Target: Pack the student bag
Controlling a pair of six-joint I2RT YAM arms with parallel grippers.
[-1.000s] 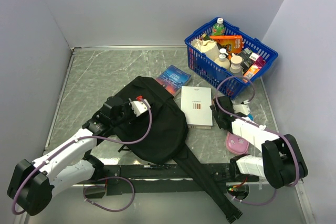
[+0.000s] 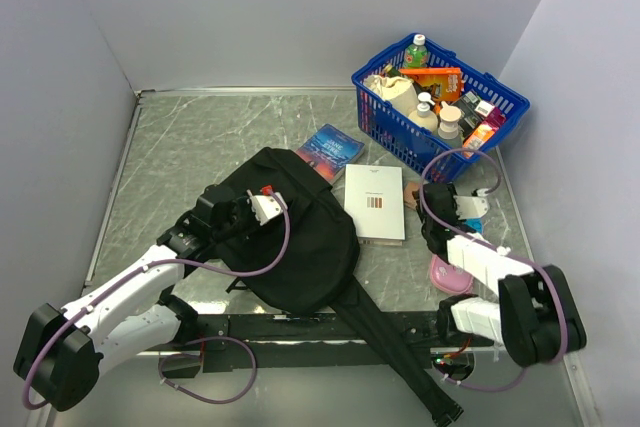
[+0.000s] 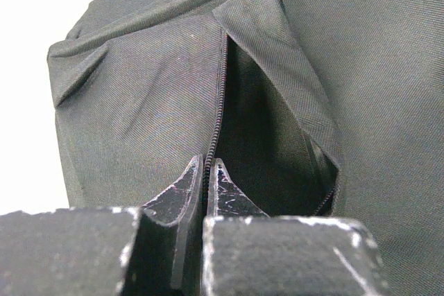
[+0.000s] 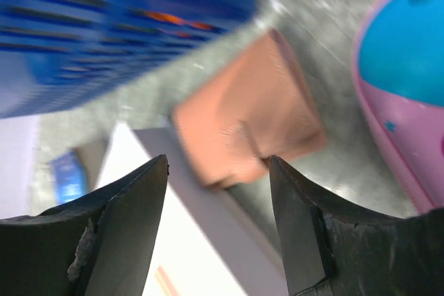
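Note:
A black backpack [image 2: 305, 252] lies at the centre-left, its zipped opening gaping in the left wrist view. My left gripper is shut on the bag's fabric edge by the zipper [image 3: 218, 105]. A white book [image 2: 374, 202] lies right of the bag, a blue book [image 2: 330, 152] behind it. My right gripper stands open over a brown pouch [image 4: 246, 102] beside the white book [image 4: 159, 227], with nothing between its fingers. A pink case [image 2: 451, 277] lies near the front right.
A full blue basket [image 2: 390, 122] stands at the back right. A pink and blue item [image 4: 395, 116] sits at the right of the right wrist view. Bare floor [image 2: 175, 142] shows at the back left. Grey walls enclose the area.
My right arm has moved slightly to the right, away from the white book. The left arm and the bag have stayed as they were.

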